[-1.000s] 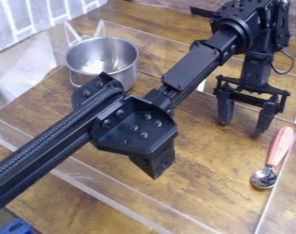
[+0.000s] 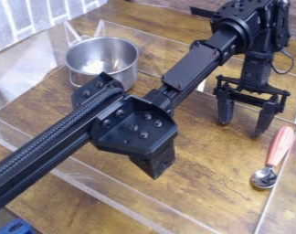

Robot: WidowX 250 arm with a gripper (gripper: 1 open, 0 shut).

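Note:
My gripper (image 2: 247,114) is at the right of the camera view, open and pointing down low over the wooden table (image 2: 101,187), with its two black fingers apart and nothing visible between them. A steel pot (image 2: 118,58) stands at the upper left, behind my arm. An ice cream scoop (image 2: 272,159) with a pink handle and steel head lies on the table at the right, a short way in front of the gripper.
My black arm crosses the view diagonally from lower left to upper right, hiding part of the table. Clear plastic edging runs along the table's sides. Bare wood lies in the lower middle and behind the pot.

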